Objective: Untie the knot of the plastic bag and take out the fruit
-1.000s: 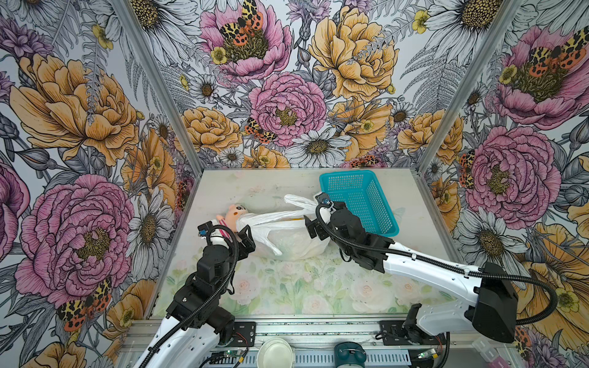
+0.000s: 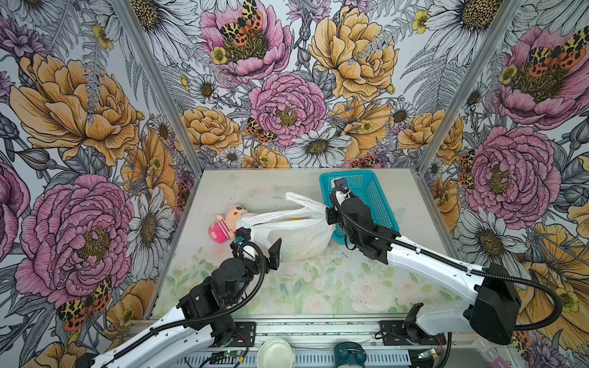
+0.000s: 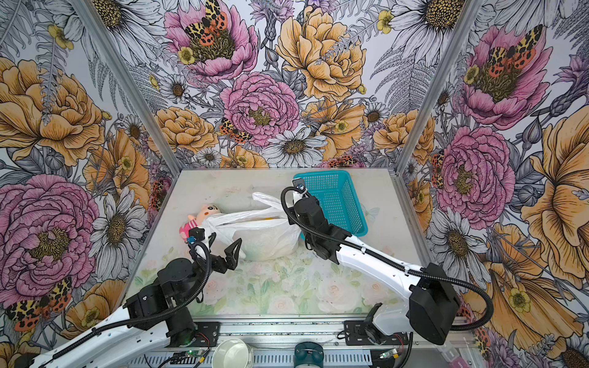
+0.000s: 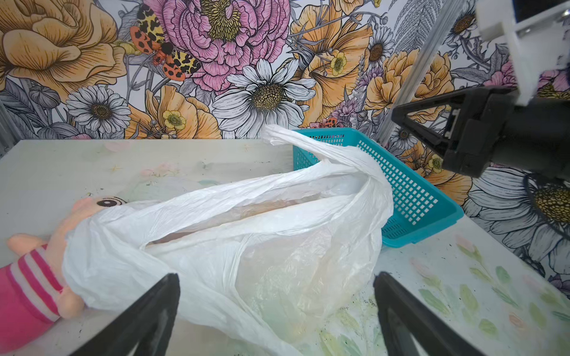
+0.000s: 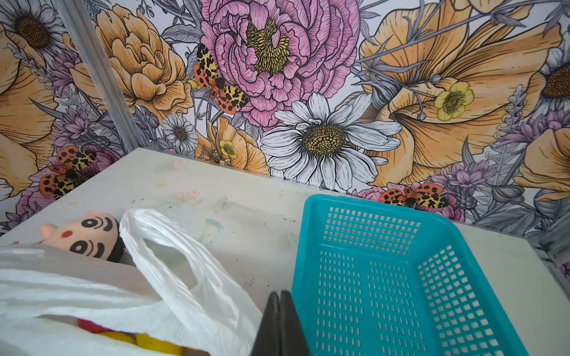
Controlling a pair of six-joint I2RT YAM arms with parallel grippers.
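The white plastic bag (image 4: 308, 279) lies mid-table, its mouth gaping between two long edges and one loose handle (image 5: 178, 249) standing up. Inside, a yellow fruit (image 5: 157, 344) and a bit of red (image 5: 90, 325) show in the right wrist view. My left gripper (image 2: 260, 244) is open at the bag's near left side; a strip of white plastic runs down between its spread fingers. Shut, my right gripper is just above the bag's right end, beside the basket; in the left wrist view its tip (image 4: 406, 112) is clear of the plastic. Nothing shows between its fingers.
A teal basket (image 5: 305, 237) stands empty at the back right, close to the bag. A pink doll (image 5: 83, 236) lies against the bag's left end. The table's front strip (image 2: 343, 285) is clear.
My left gripper has moved right from the doll to the bag's near side. The right gripper went left and came back right to the basket's edge. Its fingers closed at the bag's right end but caught none of the plastic. The bag's mouth looks about as wide as before.
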